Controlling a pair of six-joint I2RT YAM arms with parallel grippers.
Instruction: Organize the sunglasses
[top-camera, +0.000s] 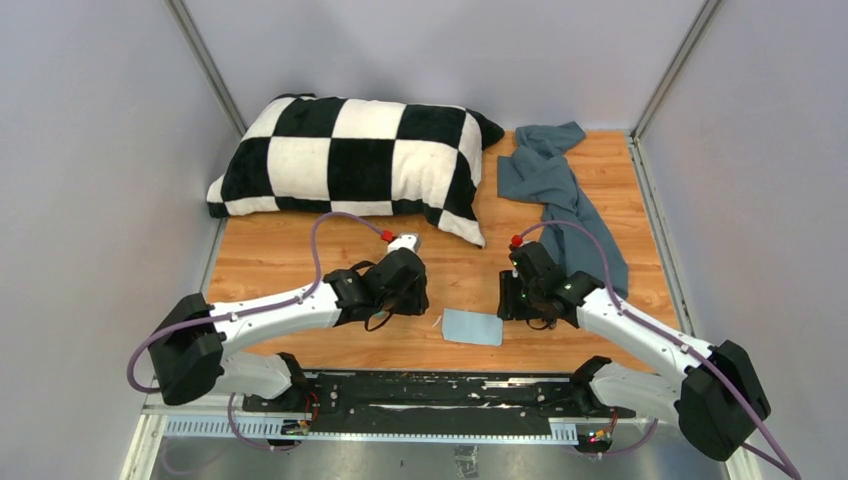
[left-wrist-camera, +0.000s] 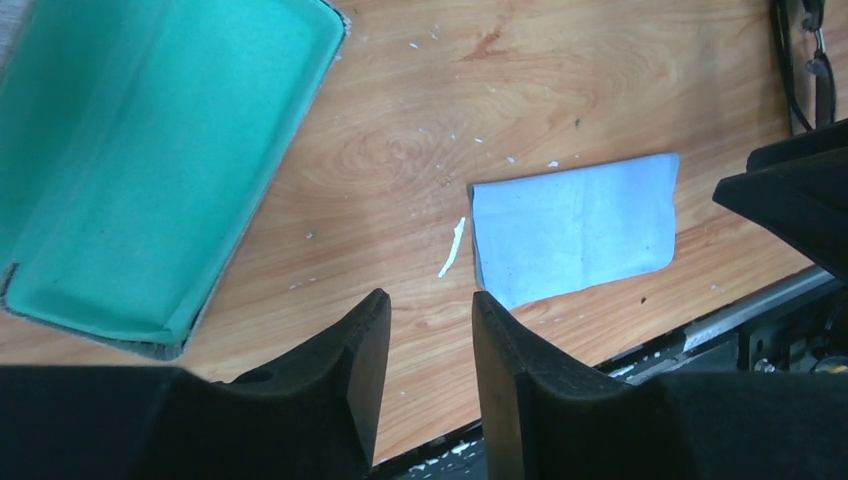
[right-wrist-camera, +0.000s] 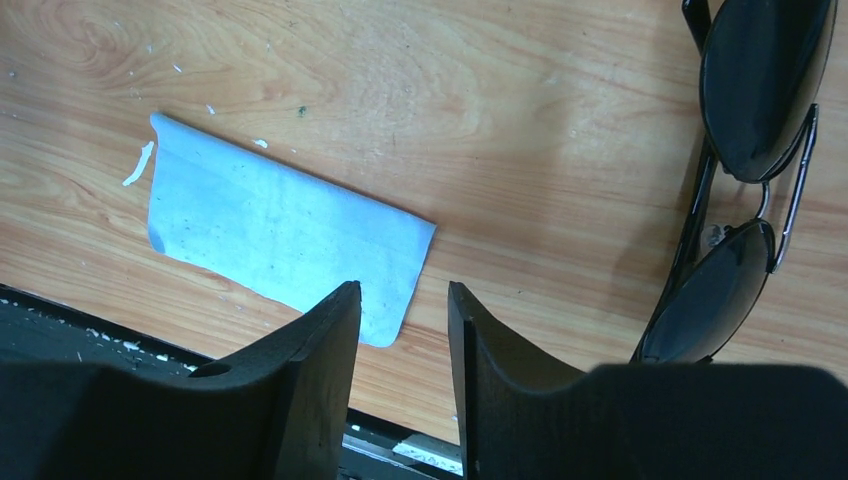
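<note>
A light blue folded cloth (top-camera: 472, 327) lies flat near the table's front edge. To its right, black sunglasses (right-wrist-camera: 745, 240) rest on the wood; in the top view my right arm covers most of them. An open case with a teal lining (left-wrist-camera: 150, 150) is at the left of the left wrist view, largely hidden from above by my left arm. My left gripper is part open, left of the cloth, with nothing between its fingers. Over the cloth's right end, my right gripper stands open and empty, with the sunglasses off to its right.
A black-and-white checkered cushion (top-camera: 360, 155) fills the back left. A grey-blue cloth (top-camera: 550, 185) stretches along the right side. Walls enclose the table. Bare wood shows between the cushion and the two arms.
</note>
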